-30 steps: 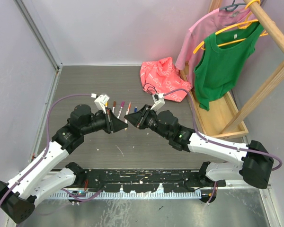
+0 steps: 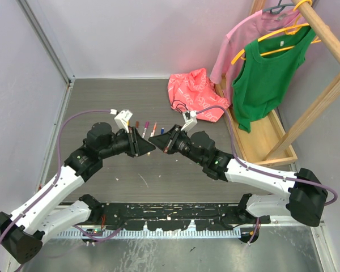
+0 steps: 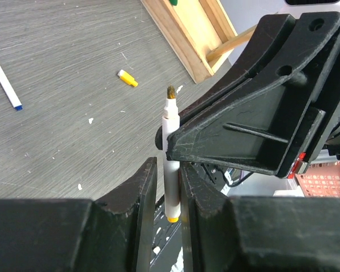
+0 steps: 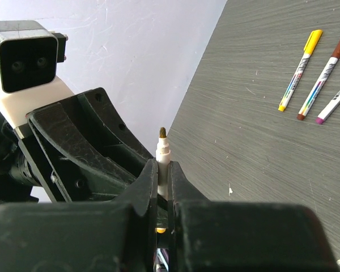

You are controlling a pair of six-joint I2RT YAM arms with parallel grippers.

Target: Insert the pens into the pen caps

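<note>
An uncapped white pen [image 3: 171, 187] with a dark tip and yellow end stands upright where the two grippers meet. My right gripper [image 2: 155, 143] is shut on it; in the right wrist view the pen [image 4: 163, 153] rises between the fingers. My left gripper [image 2: 143, 146] surrounds the same pen's lower part; whether its fingers press on it is unclear. A yellow cap [image 3: 128, 78] lies on the table. A blue pen [image 3: 5, 82], a yellow pen [image 4: 296, 73], a brown pen [image 4: 323, 76] and a purple pen [image 4: 334, 101] lie there too.
A wooden clothes rack [image 2: 323, 107] with hanging garments stands at the right. A pink cloth [image 2: 190, 90] lies at the back. Bare grey table [image 2: 90, 102] surrounds the pens at left and front.
The left gripper has shifted very slightly in the top view; the right arm looks unchanged.
</note>
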